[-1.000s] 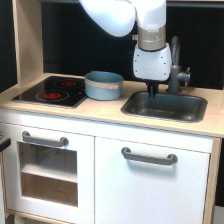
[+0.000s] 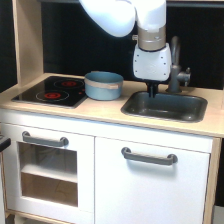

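Observation:
The robot arm reaches down from the top of the camera view, its gripper [image 2: 152,88] pointing down over the left part of the sink [image 2: 182,108], just beside the faucet [image 2: 176,62]. The dark fingers are small and close together; whether they are open or shut, or hold anything, I cannot tell. A blue-grey pot [image 2: 103,88] stands on the counter left of the sink, apart from the gripper.
A black stovetop [image 2: 45,95] with red rings lies at the left of the wooden counter [image 2: 95,114]. Below are two white cabinet doors with grey handles, the left one with a window. A wooden side panel frames the left.
Nothing has visibly changed.

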